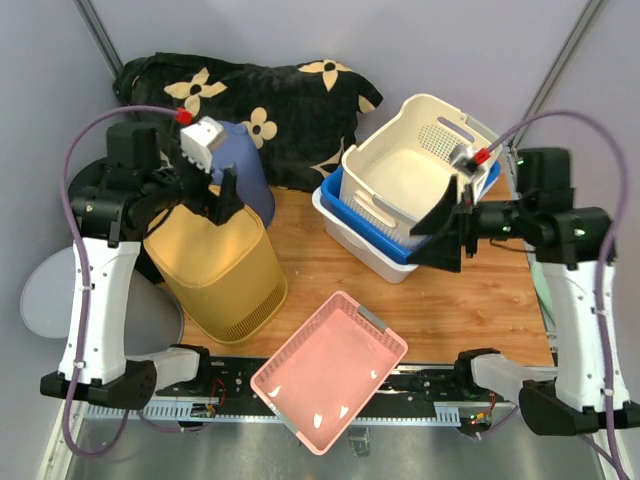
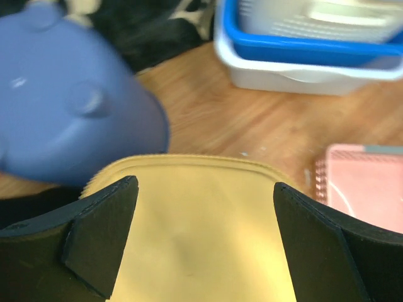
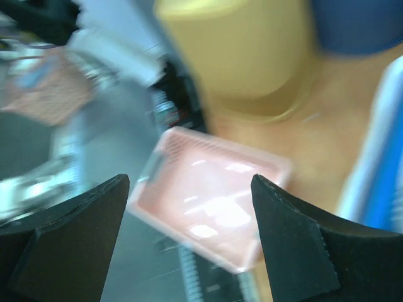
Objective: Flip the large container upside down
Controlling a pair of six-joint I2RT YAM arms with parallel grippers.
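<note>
The pink basket [image 1: 330,375] lies open side up across the table's front edge, its glossy inner floor showing. In the right wrist view the pink basket [image 3: 211,195] appears blurred beyond the fingers, apart from them. My right gripper [image 1: 440,235] is up over the front right of the stacked bins, its fingers apart with nothing between. Over the tan upturned bin [image 1: 205,240] hangs my left gripper [image 1: 225,203], open and empty; the bin's flat top [image 2: 195,220] fills the space below its fingers in the left wrist view. Which container the task means, I cannot tell.
At the back right, a cream basket [image 1: 400,170] sits in a blue bin [image 1: 365,222] within a white one [image 1: 360,245]. A blue upturned bin [image 1: 240,165] stands by the black cushion [image 1: 285,110]. A grey round container [image 1: 60,295] is at left. Bare wood [image 1: 480,310] shows at right.
</note>
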